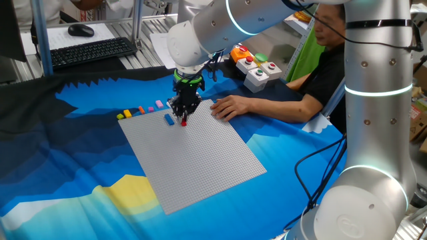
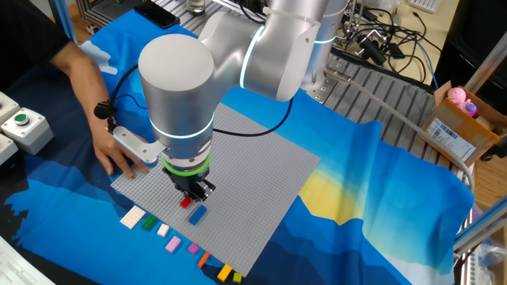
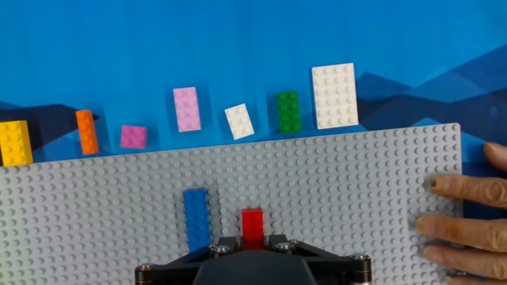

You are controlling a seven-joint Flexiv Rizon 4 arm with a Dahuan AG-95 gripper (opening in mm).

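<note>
A red brick is pinched between the fingertips of my gripper, which point down at the grey baseplate. In the second exterior view the red brick shows under the gripper, at or just above the studs; whether it is pressed on cannot be told. Beside it, a short gap away, a long blue brick lies on the plate, roughly parallel to the red one. The lower part of the red brick is hidden by the gripper in the wrist view.
Off the plate's edge lie loose bricks on the blue cloth: large white, green, small white, pink, magenta, orange and yellow. A person's hand rests on the plate's corner. Most of the plate is bare.
</note>
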